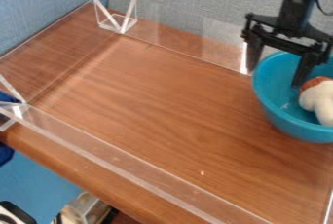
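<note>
My black gripper (pixel 276 64) is at the upper right with its fingers open, one at the left rim of the teal bowl and the other reaching over the bowl. A white, red-topped soft object (pixel 316 104) rests inside the teal bowl (pixel 279 106), below the gripper. The bowl is partly cut off by the right edge of the view.
The wooden tray floor (pixel 150 121) is bare left of the bowl, with clear low walls around it. A clear corner bracket stands at the back left. A grey padded wall rises behind.
</note>
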